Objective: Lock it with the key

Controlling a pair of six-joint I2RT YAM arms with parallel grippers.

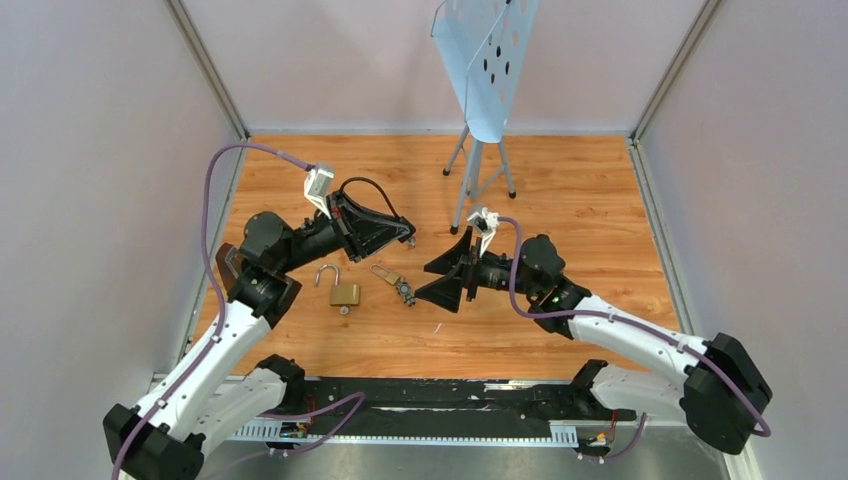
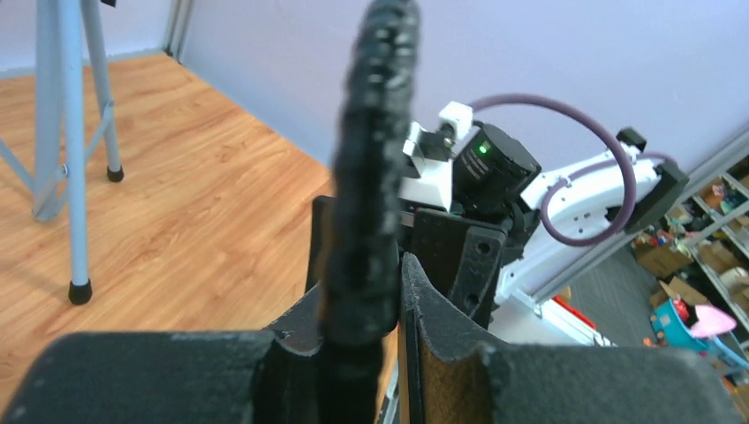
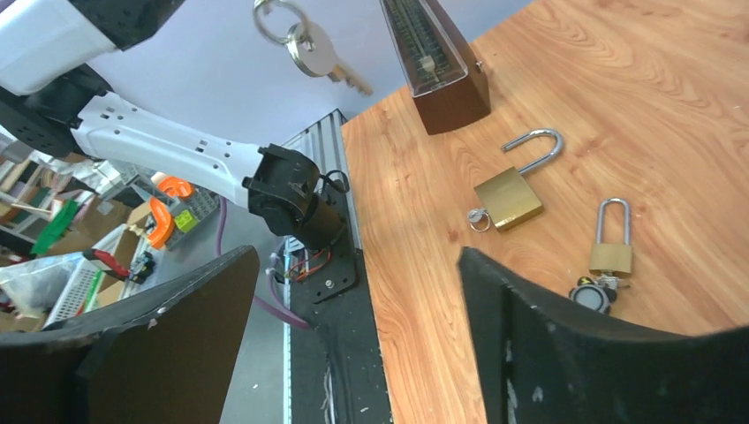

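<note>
My left gripper (image 1: 402,232) is raised above the centre-left, with a silver key (image 3: 315,51) on a ring hanging at its tip; whether the gripper is open or shut is hard to judge. My right gripper (image 1: 434,280) stands open, empty, below and right of it. On the floor board lie a large brass padlock (image 3: 509,200) with raised shackle and a small key and ring at its base, and a smaller padlock (image 3: 609,258) with shackle down and keys with a round dark piece at its bottom.
A light-blue perforated stand (image 1: 484,70) stands at the back centre. A brown box (image 3: 452,107) sits at the left side. The wooden board (image 1: 580,190) is clear at the right rear.
</note>
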